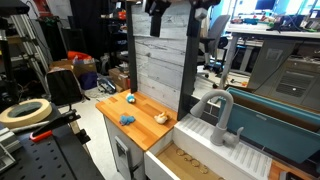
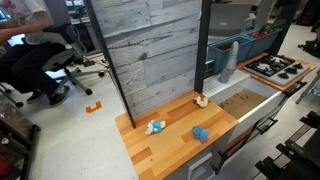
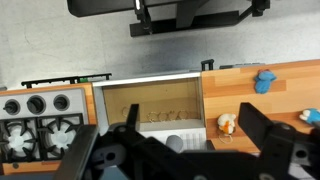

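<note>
My gripper stands open high above the counter, its dark fingers spread apart at the lower edge of the wrist view with nothing held between them. In exterior view 1 the gripper [image 1: 177, 22] shows only in part at the top edge. Below, the wooden counter [image 2: 167, 143] carries a blue toy [image 3: 264, 80], a white and orange toy [image 3: 227, 124] and a blue and white toy [image 2: 155, 127]. Beside the counter an open drawer [image 3: 160, 103] holds several small ring shapes on its light floor. All these things are clear of the gripper.
A grey faucet [image 1: 222, 108] rises behind the drawer, by a white drying rack [image 1: 240, 152]. The stove [image 3: 45, 130] lies on the drawer's other side. A tall whitewashed plank panel [image 2: 165, 55] backs the wooden counter.
</note>
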